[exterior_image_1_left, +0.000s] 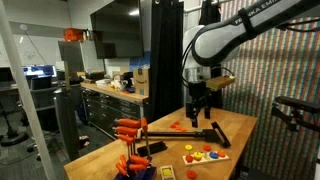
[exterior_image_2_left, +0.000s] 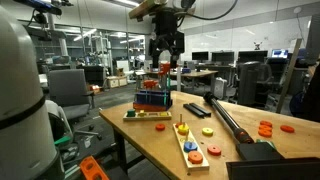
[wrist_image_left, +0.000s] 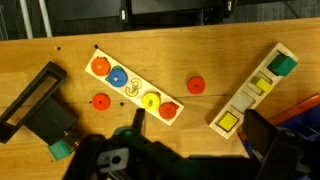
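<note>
My gripper is open, its two dark fingers wide apart at the bottom of the wrist view with nothing between them. In exterior view 1 it hangs above the table, clear of everything. Ahead of the fingers lies a wooden board marked 3 (wrist_image_left: 133, 87), carrying orange, blue, yellow and red discs. One loose red disc (wrist_image_left: 195, 85) sits on the bare wood right of that board, and another red disc (wrist_image_left: 101, 101) lies to its left. Toward the right is a second wooden board (wrist_image_left: 242, 101) with yellow blocks and a green block (wrist_image_left: 281, 65).
A black object (wrist_image_left: 38, 110) occupies the left of the wrist view, near a green piece (wrist_image_left: 62, 149). A blue and orange container edge (wrist_image_left: 300, 108) shows at right. Orange pieces on a rack (exterior_image_1_left: 130, 130) stand high at the near table edge in exterior view 1.
</note>
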